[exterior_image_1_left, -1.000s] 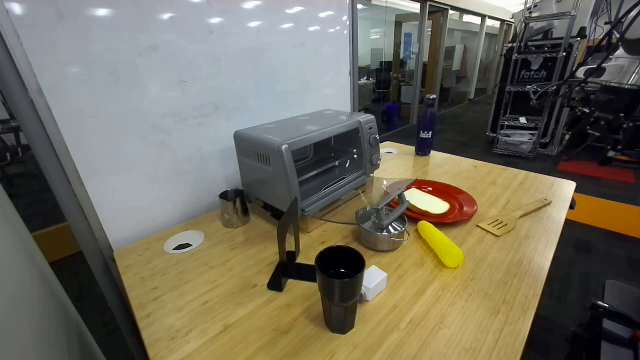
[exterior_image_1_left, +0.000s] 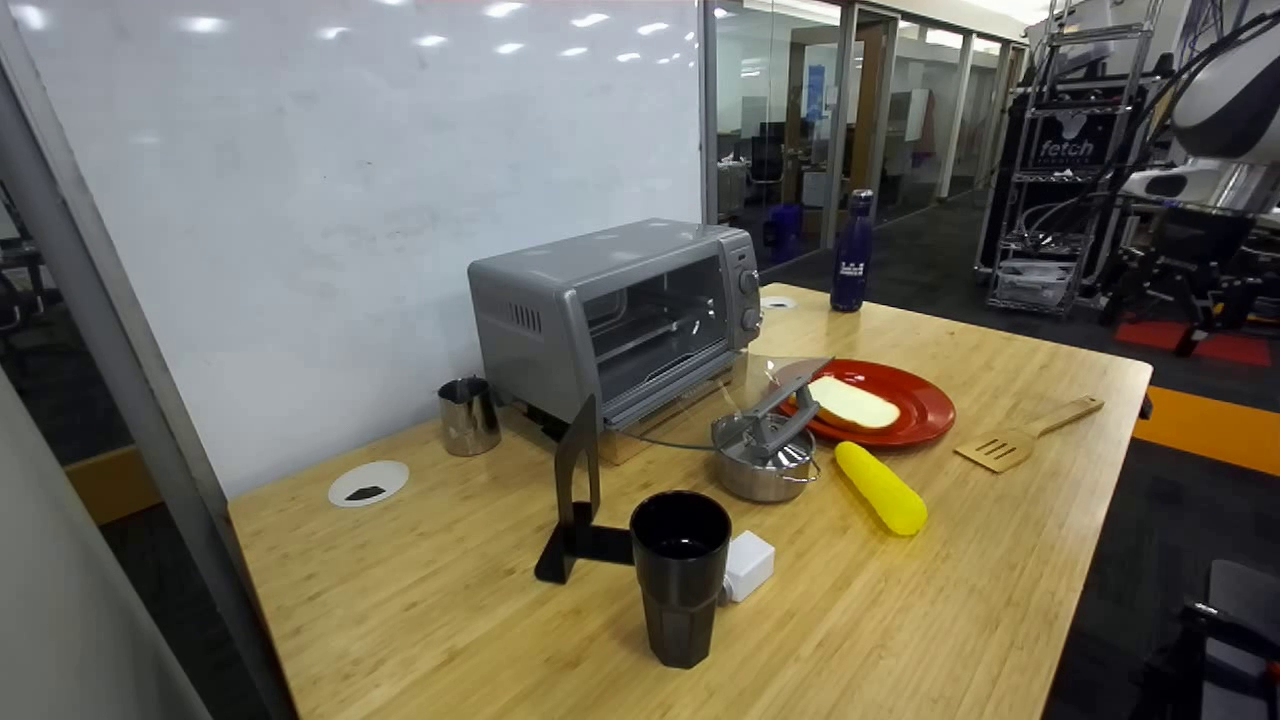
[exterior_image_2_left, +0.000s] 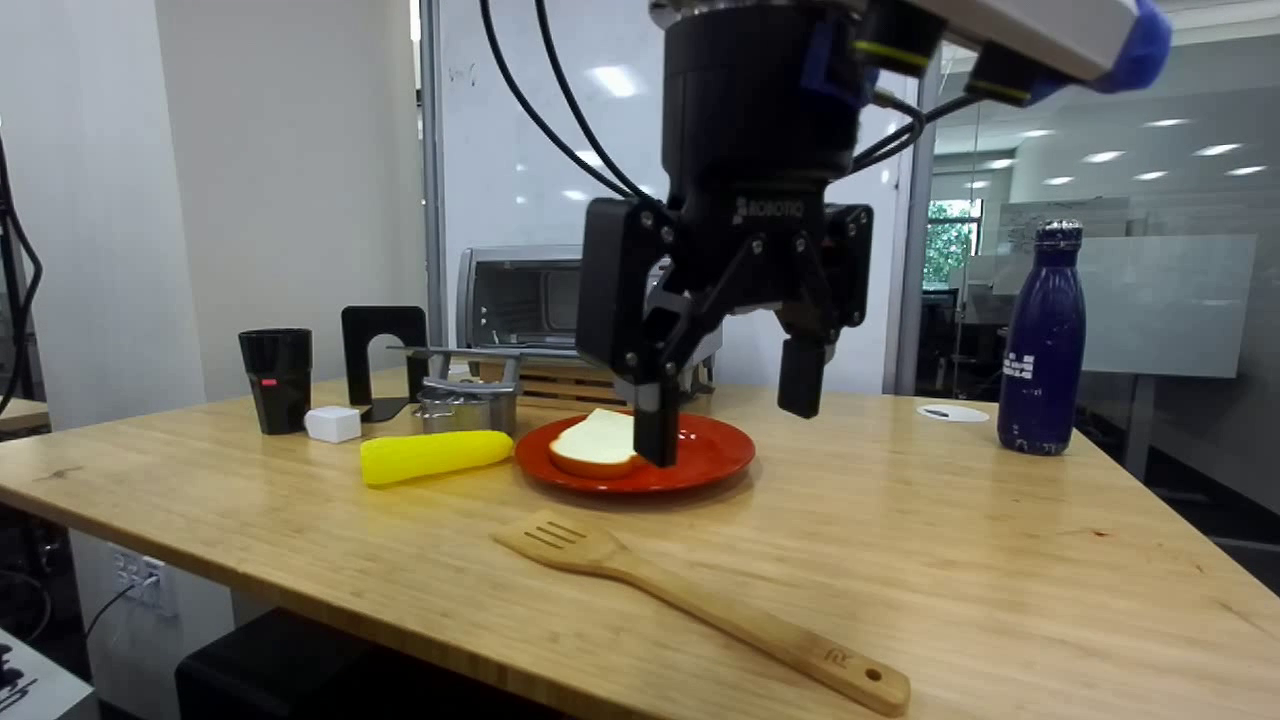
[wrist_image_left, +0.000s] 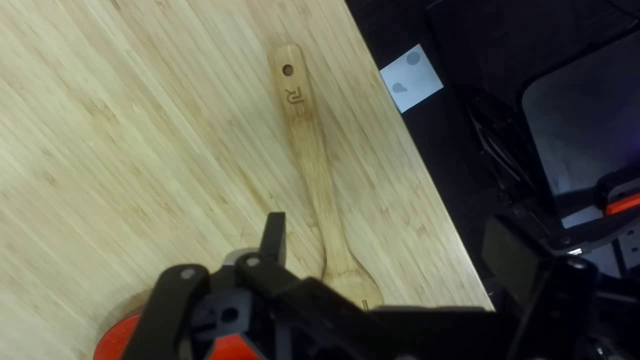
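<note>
My gripper (exterior_image_2_left: 728, 420) hangs above the table, open, with nothing between its fingers. In the wrist view its black fingers (wrist_image_left: 274, 237) stand wide apart over the head end of a wooden slotted spatula (wrist_image_left: 318, 162). The spatula lies flat, its handle pointing toward the table's edge in exterior view 1. A red plate (exterior_image_1_left: 924, 406) holds a slice of bread (exterior_image_1_left: 854, 404); part of the plate is behind a finger in exterior view 2. Beside the plate lies a yellow, elongated object (exterior_image_1_left: 882, 488). The toaster oven (exterior_image_1_left: 612, 312) stands at the back with its door down.
A lidded steel pot (exterior_image_1_left: 763, 470), black cup (exterior_image_1_left: 680, 576), white box (exterior_image_1_left: 750, 564), black stand (exterior_image_1_left: 582, 510) and metal pitcher (exterior_image_1_left: 469, 418) occupy the table's other side. A blue bottle (exterior_image_2_left: 1041, 342) stands at the far corner. Bare table surrounds the spatula.
At the right of exterior view 1, the arm and gripper have come lower and further into view. The objects on the table have not moved.
</note>
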